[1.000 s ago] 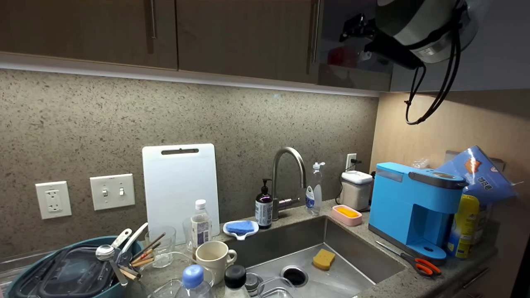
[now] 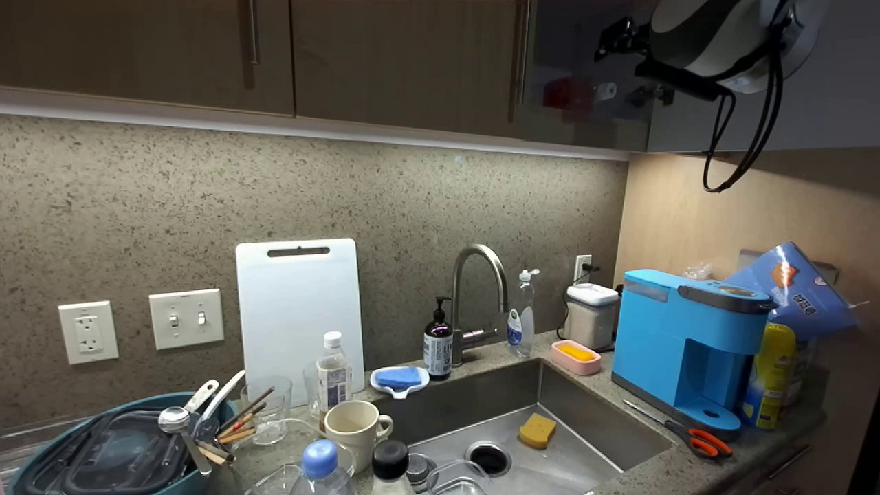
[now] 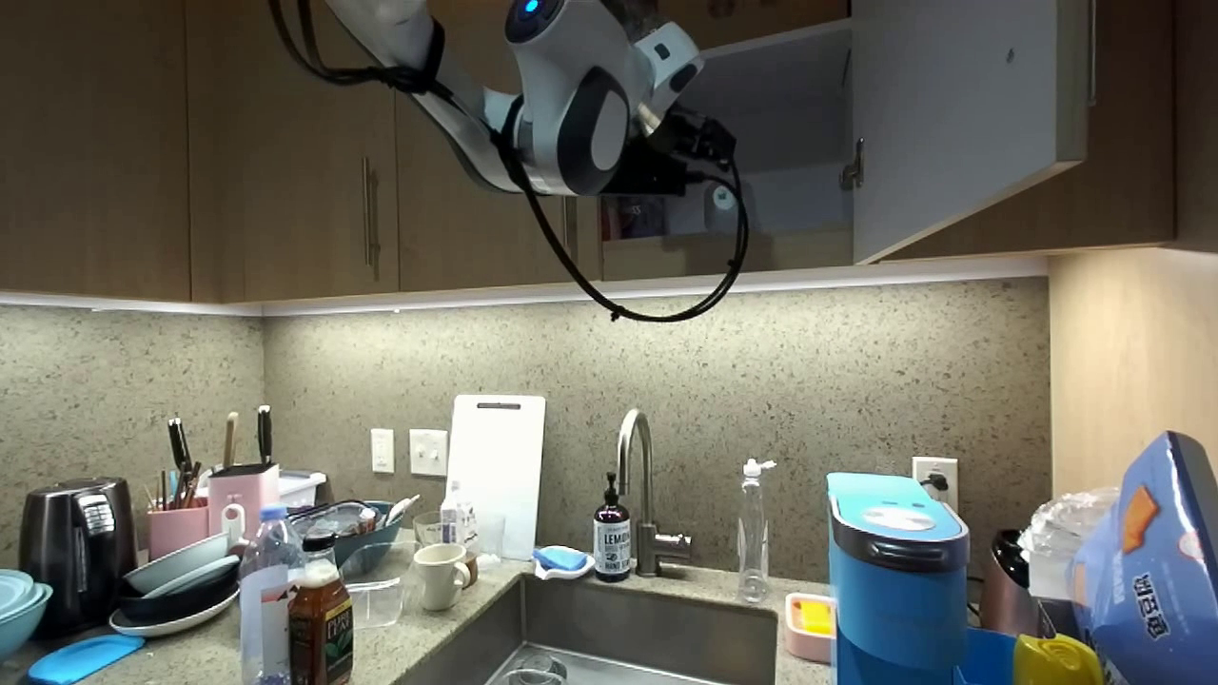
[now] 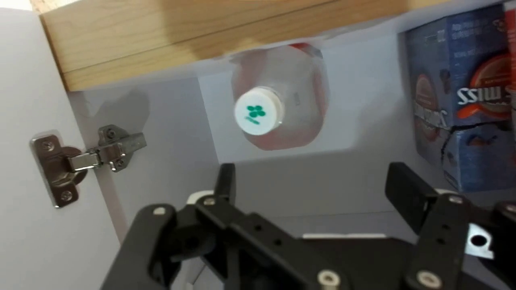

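Inside the open upper cabinet, a clear bottle with a white cap (image 4: 257, 111) bearing a green clover mark shows in the wrist view, beyond the fingers and apart from them. My gripper stands open, its two black fingers wide apart with nothing between them. In exterior view 2 the gripper (image 3: 708, 143) is at the cabinet's mouth, and the bottle's white cap (image 3: 722, 198) appears just below it. Exterior view 1 shows the gripper (image 2: 606, 41) at the top right, in front of the shelf; a red item (image 2: 567, 93) and the white cap (image 2: 606, 91) lie behind it.
A blue Swiss Miss box (image 4: 459, 96) stands to one side in the cabinet. The open door (image 3: 971, 114) hangs at the right, with a metal hinge (image 4: 87, 159). Below are the sink (image 2: 503, 462), a blue coffee machine (image 2: 652, 338) and a tall faucet (image 2: 480, 256).
In exterior view 1 the arm and gripper have shifted right and slightly up, with the hanging cables. The things on the counter look unmoved.
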